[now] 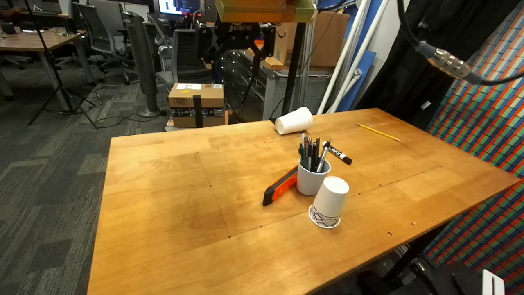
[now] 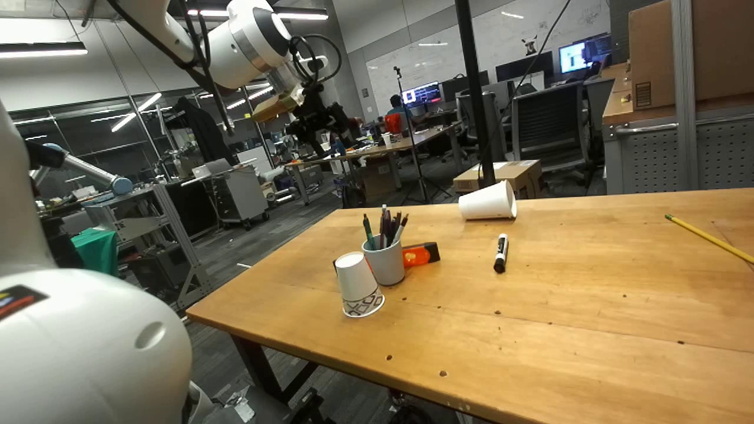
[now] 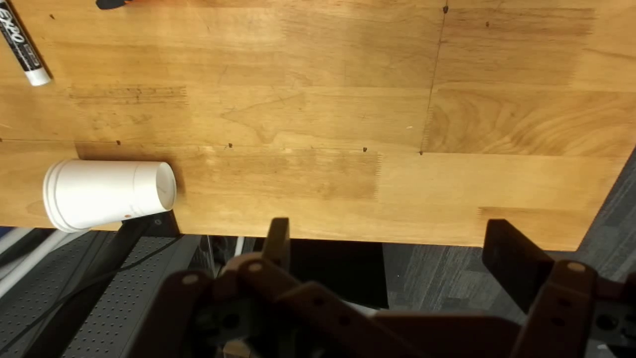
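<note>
My gripper (image 1: 236, 64) hangs high above the table's far side, its fingers open and empty. In the wrist view its two fingers (image 3: 277, 241) stand wide apart over the table's edge and the floor beyond. A white paper cup (image 3: 110, 191) lies on its side near that edge, right of the gripper. Another paper cup (image 1: 331, 199) stands upside down, patterned rim on the table. Close behind it is a white holder (image 1: 310, 181) full of pens (image 1: 312, 155). An orange and black box cutter (image 1: 282, 186) lies beside the holder, partly hidden by it in exterior view 2.
A black and white marker (image 2: 501, 253) lies on the wooden table (image 1: 167, 221), and a yellow pencil (image 1: 378, 132) is farther right. Black and white poles rise just past the far edge. In exterior view 1 the table's left half is bare.
</note>
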